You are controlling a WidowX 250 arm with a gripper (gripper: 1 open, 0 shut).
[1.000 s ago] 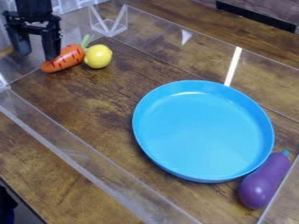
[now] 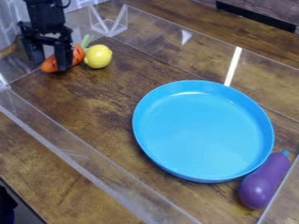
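Observation:
My black gripper [image 2: 47, 45] is at the top left, open, lowered over an orange carrot [image 2: 73, 56] with a green top. Its fingers hang around the carrot's body and partly hide it. A yellow lemon [image 2: 98, 56] sits just right of the carrot. A large blue plate [image 2: 202, 129] lies in the centre right, and a purple eggplant [image 2: 263, 182] rests at its lower right.
Clear walls [image 2: 100, 159] border the wooden work surface [image 2: 93, 114]. The middle and lower left of the surface are bare.
My gripper has moved right and slightly down from the left wall to over the carrot. The plate, lemon and eggplant stay put.

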